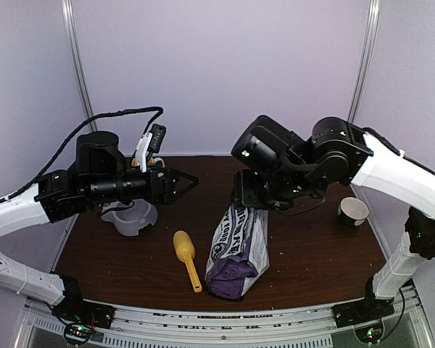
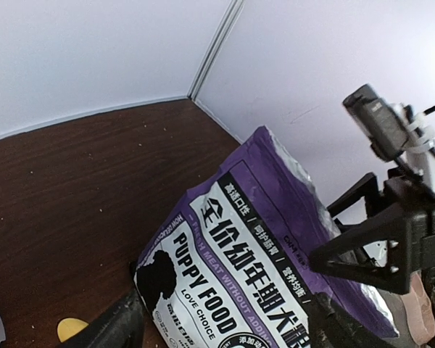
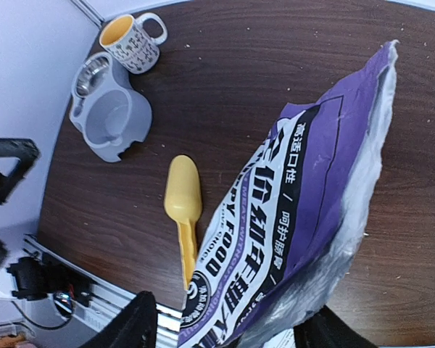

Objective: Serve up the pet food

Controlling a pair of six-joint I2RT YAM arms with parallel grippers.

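A purple and white puppy food bag point(image 1: 235, 257) stands on the table, its top edge tall in the right wrist view point(image 3: 290, 203). My right gripper point(image 1: 250, 192) is tilted over the top of the bag; its fingers appear apart at the bottom of the right wrist view, around the bag's near part. My left gripper point(image 1: 177, 185) hangs open in the air left of the bag. A yellow scoop point(image 1: 185, 250) lies left of the bag. A grey pet bowl point(image 1: 130, 217) sits at the left.
A patterned mug point(image 3: 130, 47) stands behind the pet bowl, and a small black and white cup point(image 1: 353, 210) at the right. Walls enclose the table point(image 1: 319, 268) on three sides. The table's right middle is clear.
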